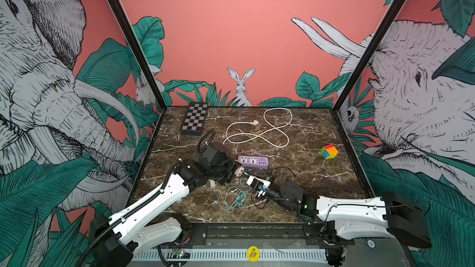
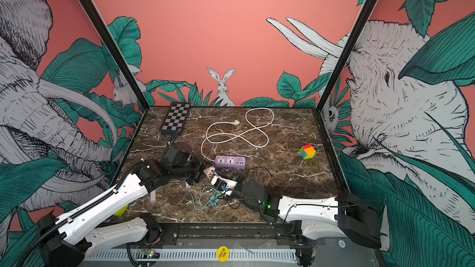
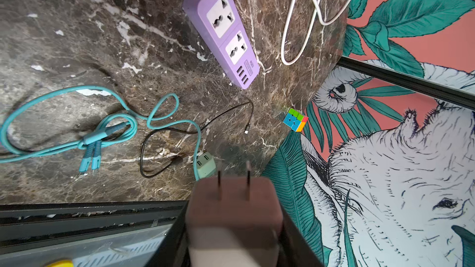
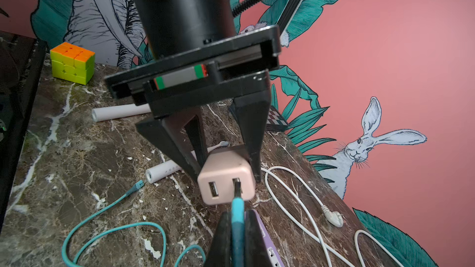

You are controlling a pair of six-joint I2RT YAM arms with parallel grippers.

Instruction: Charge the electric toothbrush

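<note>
My left gripper is shut on a pale pink charger block; in the left wrist view, two prongs [image 3: 248, 180] stick out of this block. Held in my shut right gripper is the teal cable's plug [image 4: 238, 210]. Its metal tip [image 4: 237, 189] meets the right one of the block's two ports; how deep it sits I cannot tell. A white toothbrush [image 4: 165, 170] lies on the table behind, with the other cable end [image 4: 138, 185] close to its base but apart. The purple power strip [image 3: 221, 29] lies clear of both grippers.
A white tube [image 4: 121, 112] lies beyond the toothbrush. The teal cable [image 3: 113, 118] loops on the table near a black cable [image 3: 207, 123] and a pale green block [image 3: 204, 164]. A puzzle cube [image 1: 329, 151] and chessboard [image 1: 194, 117] stand farther off. The right side is mostly clear.
</note>
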